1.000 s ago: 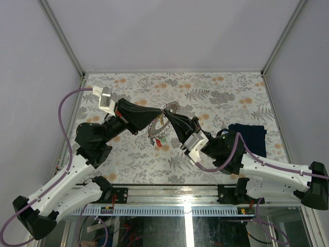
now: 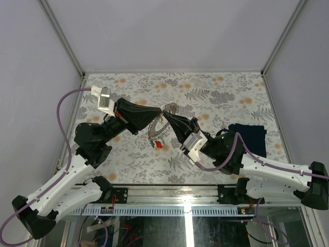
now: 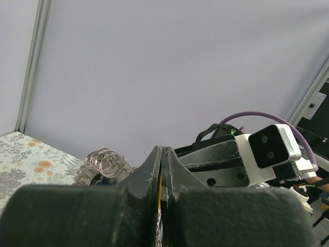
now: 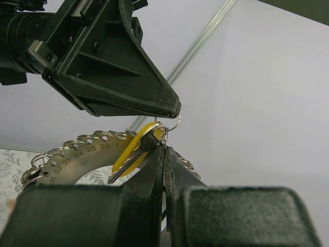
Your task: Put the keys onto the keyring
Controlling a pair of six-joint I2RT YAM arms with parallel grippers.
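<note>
The keyring is a numbered metal band (image 4: 91,153) edged with wire loops, seen behind both grippers and below them in the top view. At the tip of my left gripper (image 2: 160,110) is a thin wire ring (image 4: 178,122), and the gripper is shut on it. A silver key (image 4: 134,153) and a yellow tag (image 4: 122,162) hang just below that tip. My right gripper is shut, its tips right beside the key's head and almost touching the left gripper. A thin metal sliver shows at its tips; whether it is pinched I cannot tell.
A red tag (image 2: 159,144) hangs from the band's near end. Dark folded cloth (image 2: 249,139) lies at the right of the patterned table (image 2: 205,100). Free table surface surrounds the grippers at the back and left.
The red tag has shifted and turned slightly. My right gripper has crept a touch to the left; the left arm has barely moved.
</note>
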